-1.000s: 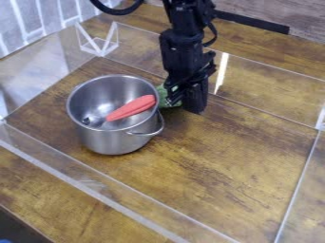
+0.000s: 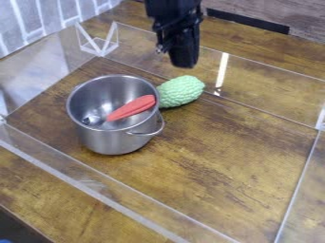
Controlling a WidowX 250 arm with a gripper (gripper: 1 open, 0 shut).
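Note:
A dark gripper (image 2: 176, 47) hangs at the top centre, raised above a pale green textured object (image 2: 181, 90), with nothing visible between its blurred fingers; how wide they stand is unclear. The green object lies on the wooden table just right of a steel pot (image 2: 99, 136). Inside the pot is a red object (image 2: 131, 107) with something shiny beside it.
Clear plastic panels (image 2: 222, 71) border the working area. The wooden table (image 2: 229, 161) is otherwise free to the right and in front of the pot. A white slatted object stands at the top left.
The gripper has risen from down around the green object to well above it. The green object is uncovered and lies beside the pot.

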